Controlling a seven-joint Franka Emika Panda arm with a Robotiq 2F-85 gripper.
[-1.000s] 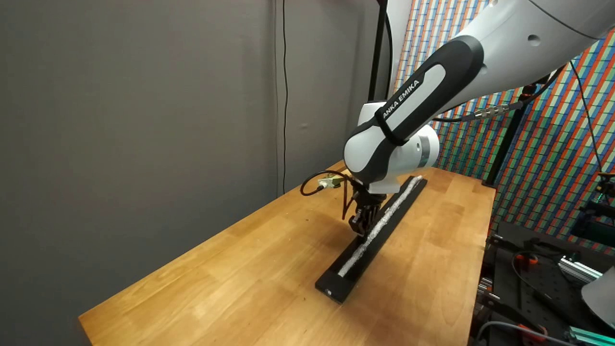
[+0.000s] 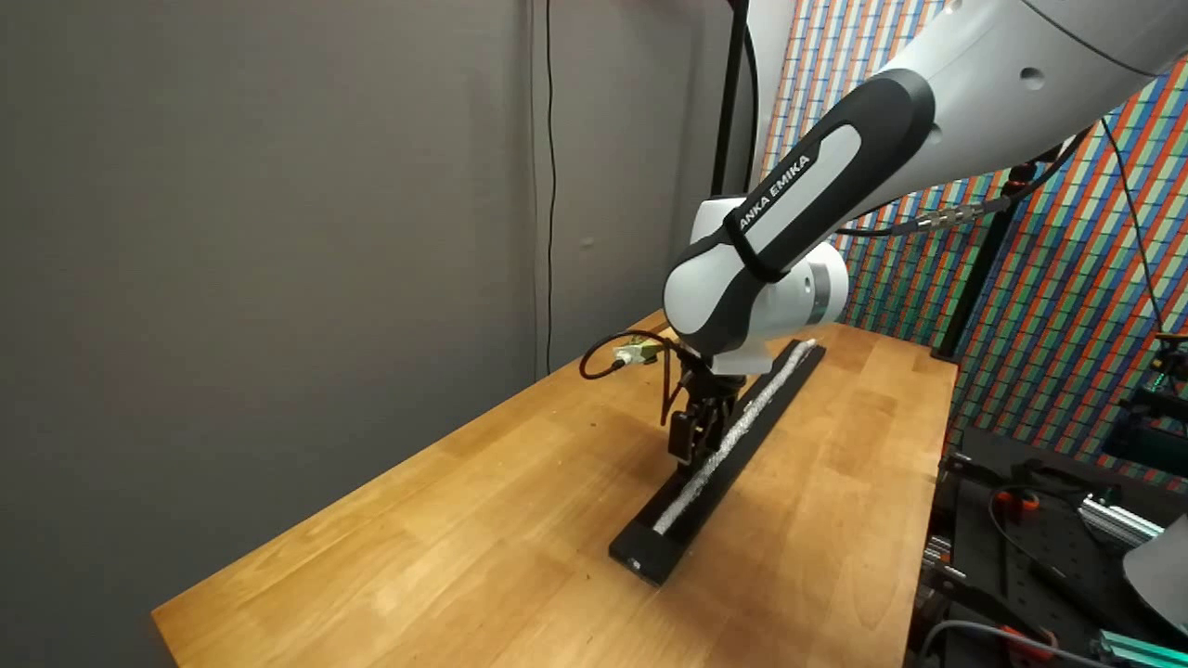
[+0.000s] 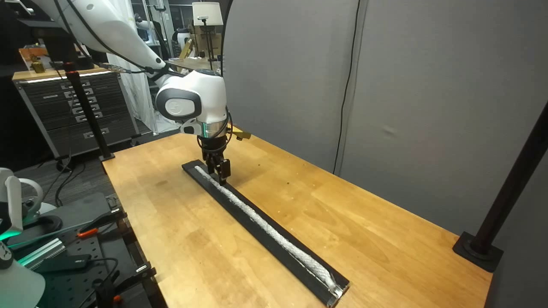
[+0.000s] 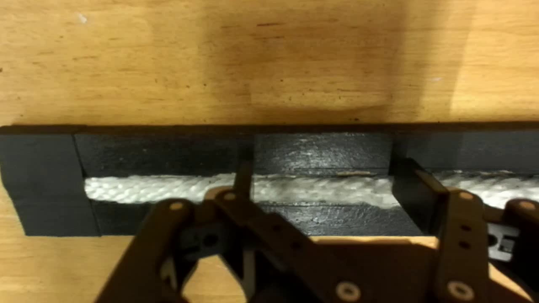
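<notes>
A white braided rope (image 4: 136, 189) lies lengthwise along a long black board (image 4: 45, 182) on the wooden table. My gripper stands open over the rope in the wrist view, its two fingers spread along the rope's length. Nothing is clasped between them; a bare stretch of rope and board shows in the gap. In exterior view 1 the gripper (image 2: 699, 441) points straight down at the board, beside or over the rope. From exterior view 2, the gripper (image 3: 217, 177) is near the board's far end. Whether the fingertips touch the board cannot be told.
The wooden table (image 3: 380, 231) is clear on both sides of the board. A grey partition (image 2: 334, 223) runs along one edge. A black post (image 3: 483, 241) stands at one table corner, and a dark bench with tools (image 3: 82, 256) lies off the other side.
The gripper's fingers have spread farther apart than a second ago. The arm, the board and the rope look unmoved.
</notes>
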